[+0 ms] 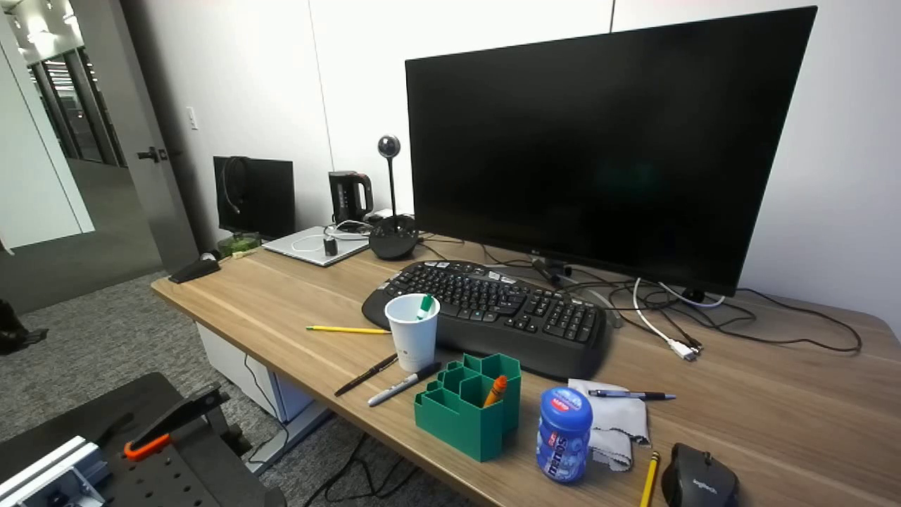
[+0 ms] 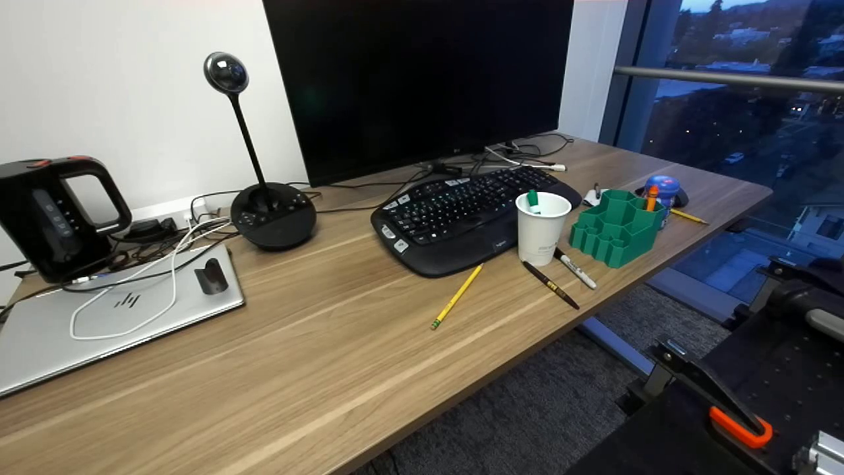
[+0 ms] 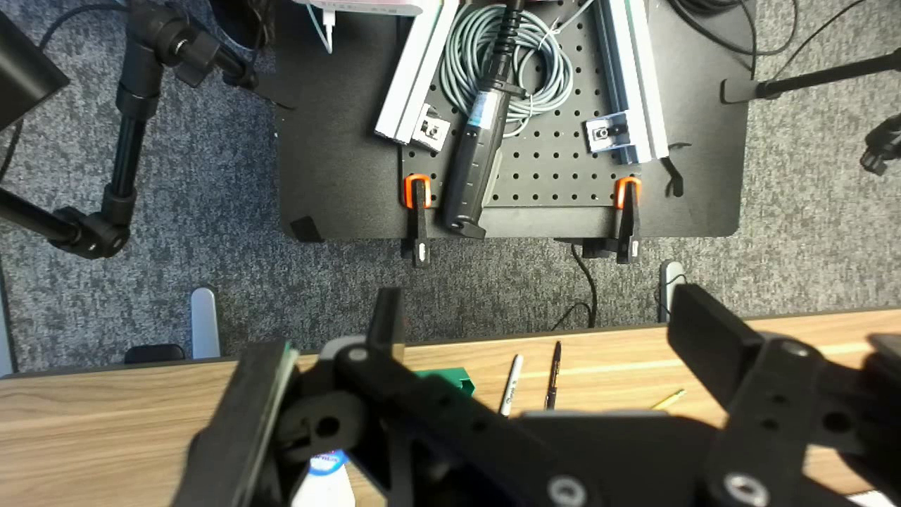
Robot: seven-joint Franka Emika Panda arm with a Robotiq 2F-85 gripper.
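In the wrist view my gripper is open, its fingers wide apart with carpet and the desk's edge seen between them, a grey marker, a dark pen and a pencil lying on the desk there. It appears well above the desk; neither exterior view clearly shows it. A white paper cup (image 1: pixel 413 342) stands upright with a green marker (image 1: pixel 424 307) in it. Beside the cup is a green organizer (image 1: pixel 460 420) holding an orange marker (image 1: pixel 495 390). A grey marker (image 2: pixel 577 269), a dark pen (image 2: pixel 551 285) and a yellow pencil (image 2: pixel 457 296) lie on the desk near the cup.
Behind the cup sits a black keyboard (image 1: pixel 498 308) below a large monitor (image 1: pixel 600 152). A blue gum bottle (image 1: pixel 564 435), grey cloth (image 1: pixel 621 422), blue pen (image 1: pixel 633 394), second pencil (image 1: pixel 650 480) and mouse (image 1: pixel 699 477) lie to the right. Bare desk extends left of the cup.
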